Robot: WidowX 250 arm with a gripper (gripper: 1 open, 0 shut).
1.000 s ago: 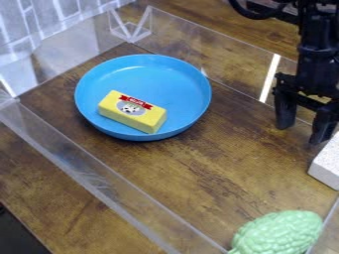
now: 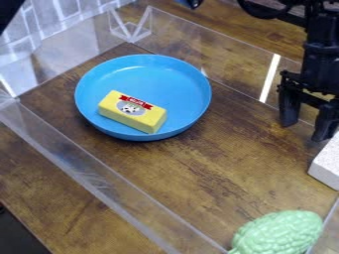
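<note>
A blue plate [image 2: 179, 79] lies on the wooden surface at the upper left, with a yellow block with a printed label [image 2: 131, 113] on it, toward its front. The black gripper [image 2: 306, 117] is at the right edge, low near the surface and apart from the plate; its fingertips point down, and whether anything is between them is hard to tell. A green lobed object [image 2: 275, 234] sits at the bottom right.
A white block [image 2: 327, 168] lies at the right edge, just below the gripper. Clear low walls surround the area. The wood between the plate and the green object is clear.
</note>
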